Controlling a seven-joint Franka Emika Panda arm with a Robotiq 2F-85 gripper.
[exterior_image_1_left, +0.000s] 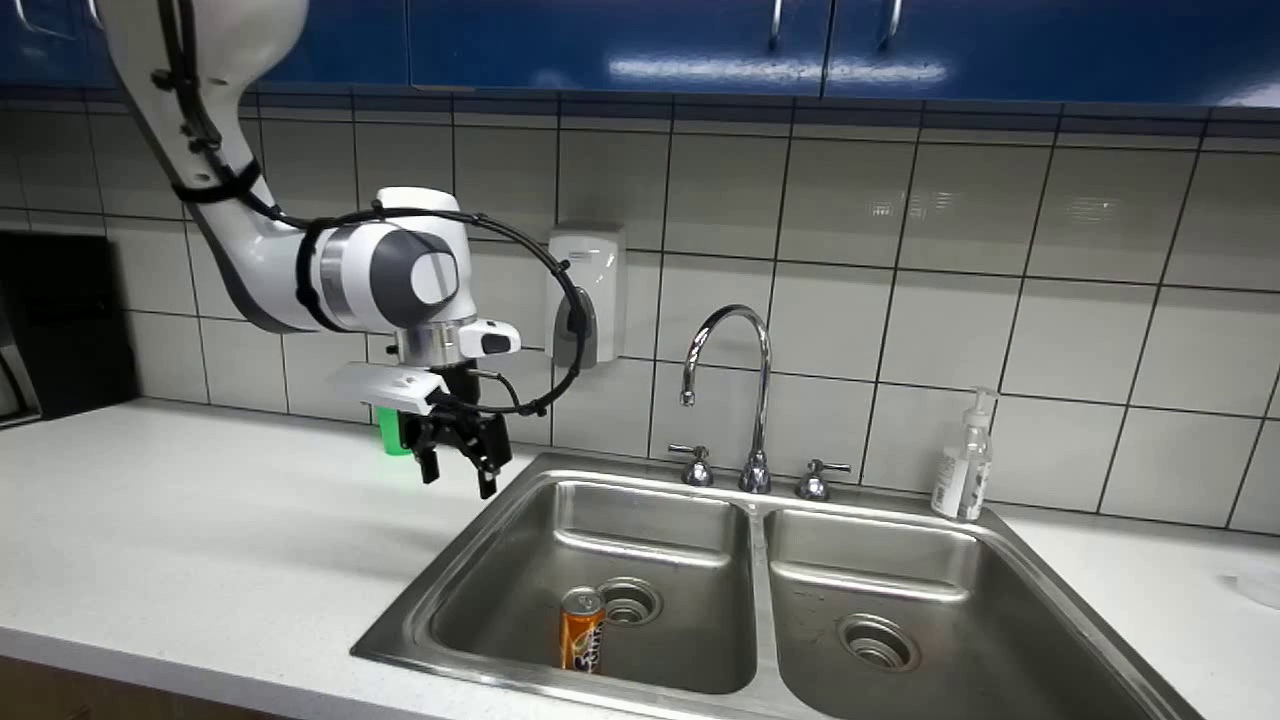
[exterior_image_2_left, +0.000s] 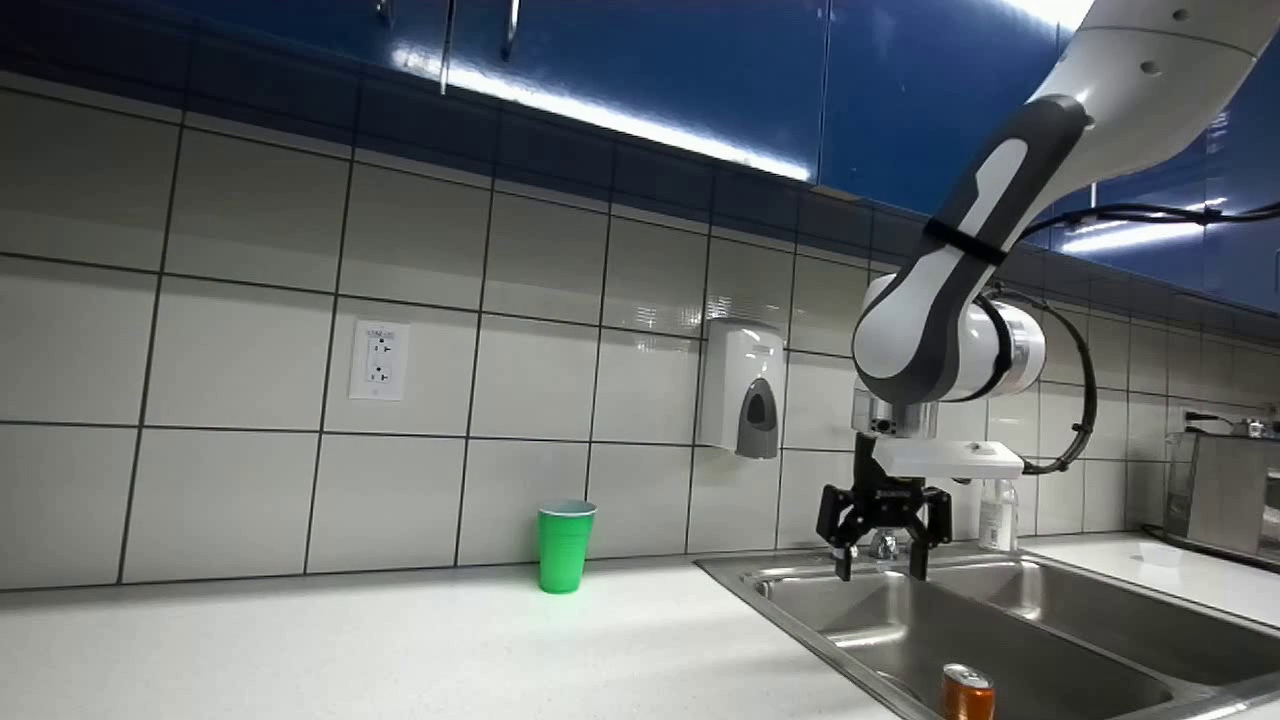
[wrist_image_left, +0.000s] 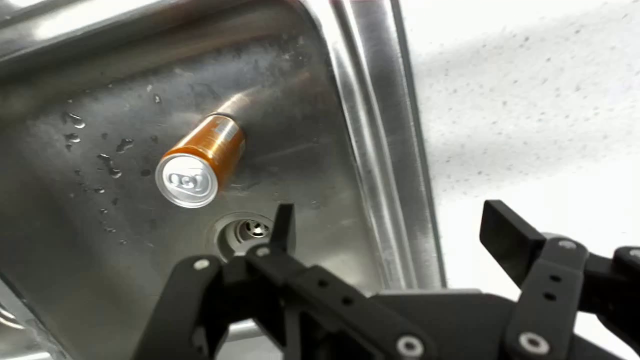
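Observation:
An orange can with a silver top stands upright in the left basin, beside its drain. From above, the wrist view has the can left of the fingers, clear of them. My gripper hangs above the counter near the sink's left edge, open and empty, its fingers pointing down. Exterior view 2 shows the gripper with its fingers spread apart. A green cup stands on the counter close to the tiled wall; in exterior view 1 the arm covers most of the cup.
A curved faucet rises behind the double sink. The soap bottle stands at the back right rim, and a dispenser hangs on the wall. Bare counter stretches left of the sink, under blue cabinets.

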